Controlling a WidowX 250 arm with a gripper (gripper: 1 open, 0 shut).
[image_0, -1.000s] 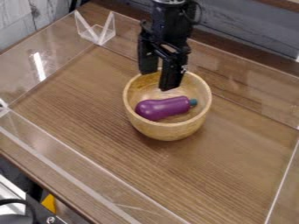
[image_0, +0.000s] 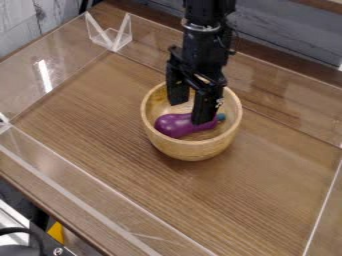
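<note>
A round tan bowl (image_0: 190, 149) stands on the wooden table, holding a purple eggplant (image_0: 178, 126) with a green stem end at its right. The black gripper (image_0: 189, 98) hangs over the back of the bowl, its fingers open and pointing down just above the eggplant, partly in front of the bowl's inside.
A small clear plastic object (image_0: 111, 32) stands at the back left. The wooden table (image_0: 254, 200) is otherwise clear around the bowl. Something yellow lies at the lower left edge.
The gripper has moved down and slightly toward the viewer, lower over the bowl and closer to the eggplant.
</note>
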